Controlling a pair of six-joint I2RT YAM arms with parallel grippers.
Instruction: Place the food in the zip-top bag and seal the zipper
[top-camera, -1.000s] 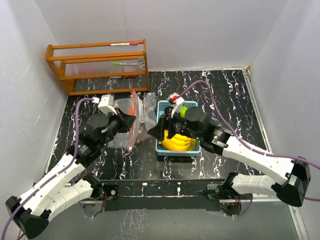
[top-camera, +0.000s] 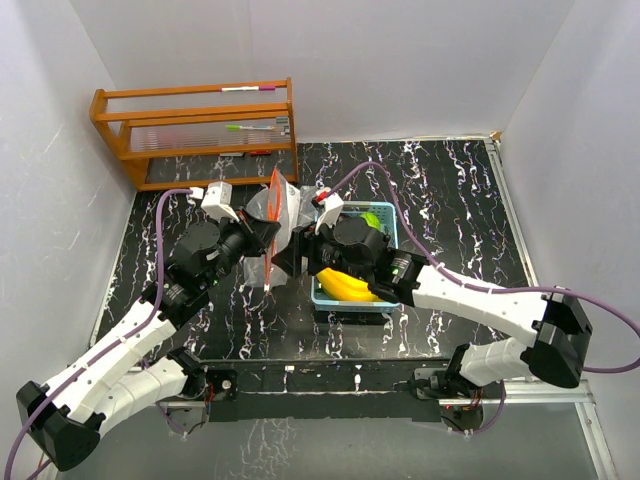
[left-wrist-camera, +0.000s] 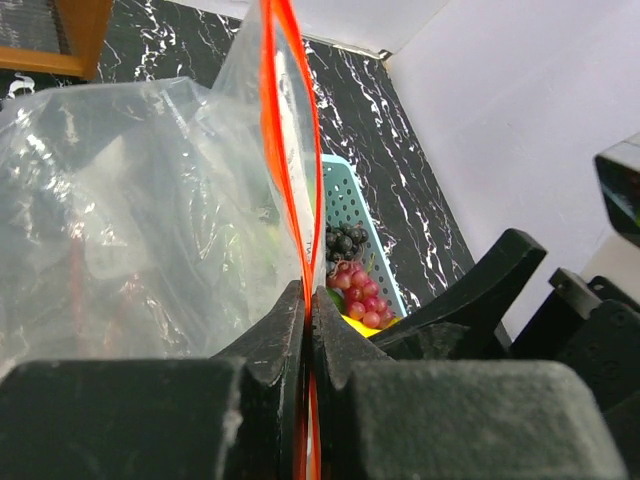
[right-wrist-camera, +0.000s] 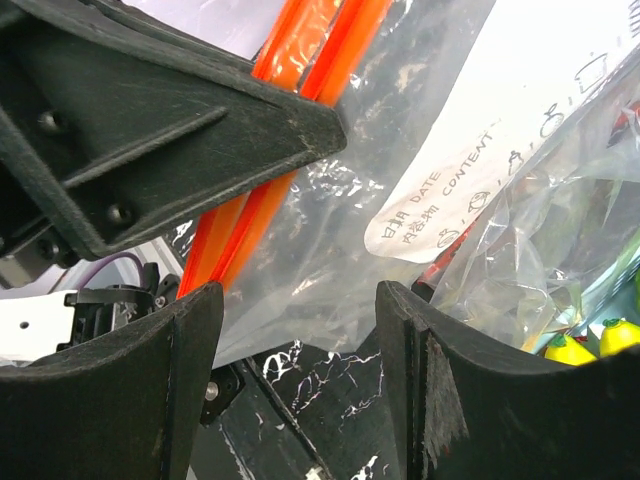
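A clear zip top bag (left-wrist-camera: 130, 220) with orange zipper strips (left-wrist-camera: 272, 110) hangs upright from my left gripper, which is shut on its zipper edge. In the right wrist view the bag's white label (right-wrist-camera: 470, 150) and the orange strips at the left gripper's fingers show. My right gripper stands open close to the bag, whose film shows beyond and between its fingertips. Food lies in a light blue basket (left-wrist-camera: 345, 190): red grapes (left-wrist-camera: 358, 288), dark grapes (left-wrist-camera: 345, 243) and bananas (top-camera: 345, 287). No food shows inside the bag.
A wooden rack (top-camera: 205, 135) with pens stands at the back left. White walls close in the sides. The right arm reaches over the basket and hides part of it. Marble table (top-camera: 450, 200) at the right is clear.
My right gripper has moved left, from over the basket to close beside the bag. The left gripper has shifted slightly right with the bag.
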